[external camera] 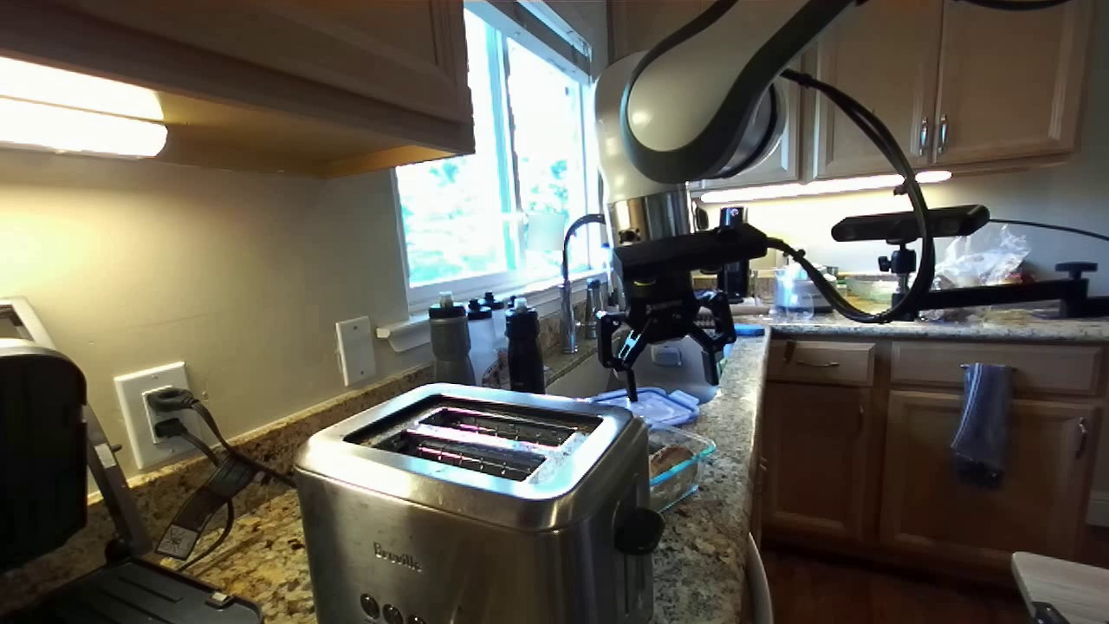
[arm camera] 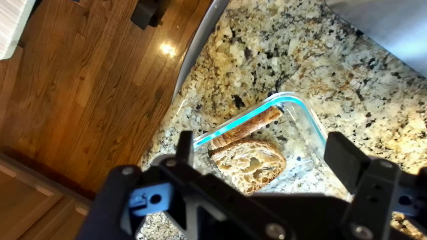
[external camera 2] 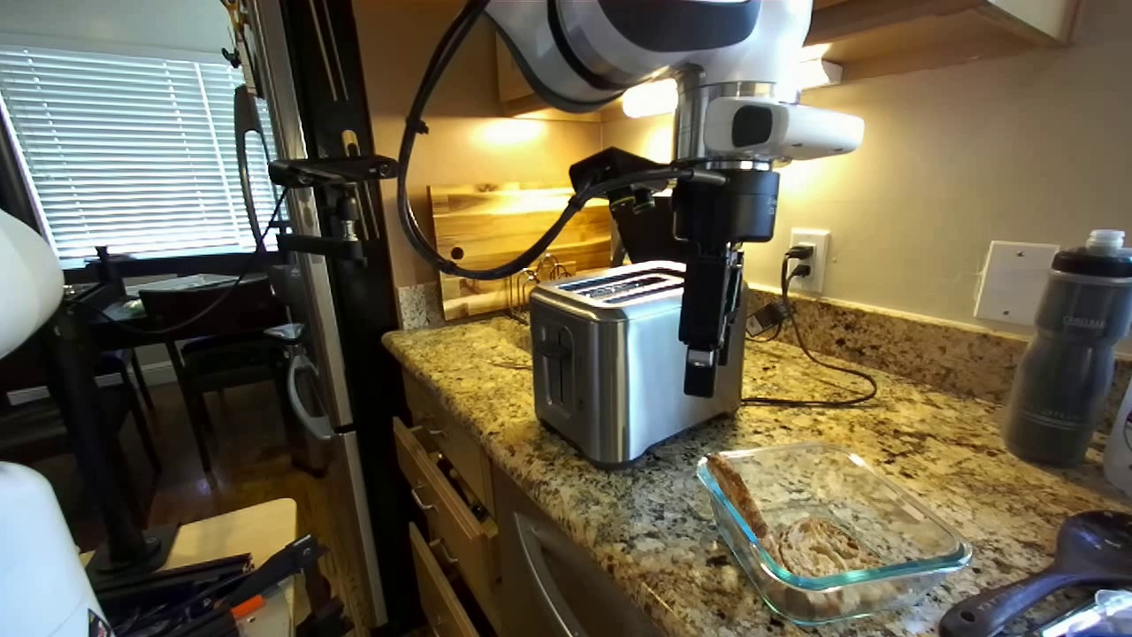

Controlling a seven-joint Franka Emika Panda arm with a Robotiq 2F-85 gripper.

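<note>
My gripper (external camera: 673,386) hangs open above the counter, its fingers wide apart and nothing between them. Below it in the wrist view is a clear glass dish (arm camera: 294,97) with a teal-tinted rim. Inside the dish, one bread slice (arm camera: 252,164) lies flat and a second piece of bread (arm camera: 246,128) leans on edge along the wall. In exterior view 2 the dish (external camera 2: 902,579) sits in front of the toaster (external camera 2: 605,393), with the gripper higher up. The toaster's top slots (external camera: 499,437) look empty in exterior view 1.
Several bottles (external camera: 452,343) stand along the wall. A blue-rimmed lid (external camera: 650,404) lies behind the dish, and a dark utensil (external camera 2: 1045,579) is beside it. A power cord (external camera 2: 849,398) runs behind the toaster. The counter drops off at its front edge.
</note>
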